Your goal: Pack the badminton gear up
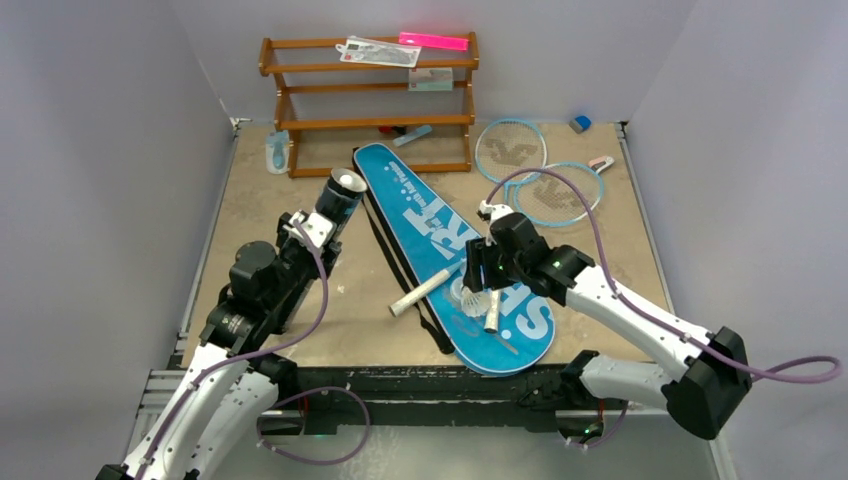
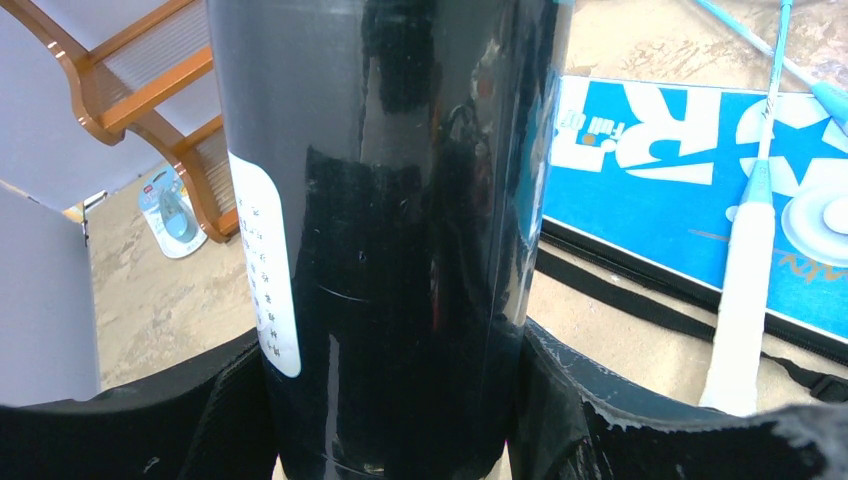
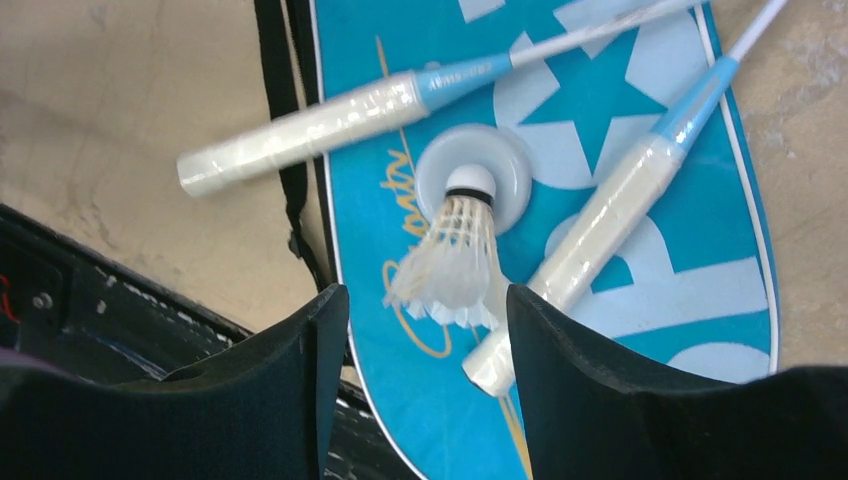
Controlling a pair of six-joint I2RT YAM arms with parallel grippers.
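Note:
My left gripper is shut around a dark tube, held up and tilted left of the bag. Something white and round shows in the tube's top end. On the blue racket bag lies a shuttlecock, its cork over a round white lid. Over the shuttlecock hangs my right gripper, fingers part open and gripping nothing. Two rackets have white handles on or across the bag; their heads rest on the tabletop at the back right.
A wooden rack with flat packs on it stands at the back. A blue block lies at the far right, a small blister pack at the left. Bare tabletop shows left of the bag.

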